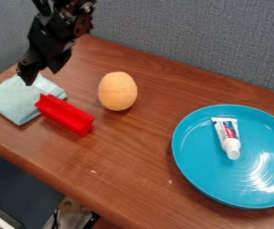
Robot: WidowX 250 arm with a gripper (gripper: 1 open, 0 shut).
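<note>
A black gripper (41, 66) hangs at the upper left, just over the back part of a folded light-blue cloth (12, 98), open, with nothing seen held. A red object (65, 114) lies beside the cloth. An orange ball (118, 90) stands in the middle left of the table. On the right, a blue plate (200, 165) holds a white tube (226, 136) with a red and blue label.
The wooden table (127, 170) has free room in the middle and at the back. A grey padded wall runs behind it. The table's front left edge drops to a dark area with cables.
</note>
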